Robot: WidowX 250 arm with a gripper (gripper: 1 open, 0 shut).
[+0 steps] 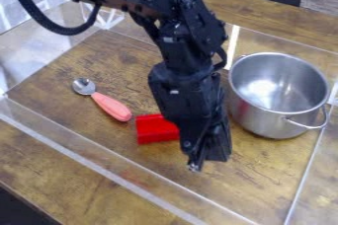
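Observation:
My black gripper [209, 150] is low over the middle of the table, in front of a red block [154, 128], the right end of which it hides from the camera. The fingers look closed, with nothing visible between them. A spoon with a pink handle [109, 105] lies to the left of the block. A steel pot [278, 94] stands to the right of the gripper.
The wooden table [79, 160] is clear at the front left. Clear panels border the work area along the left and front. Bare wood also lies behind the pot.

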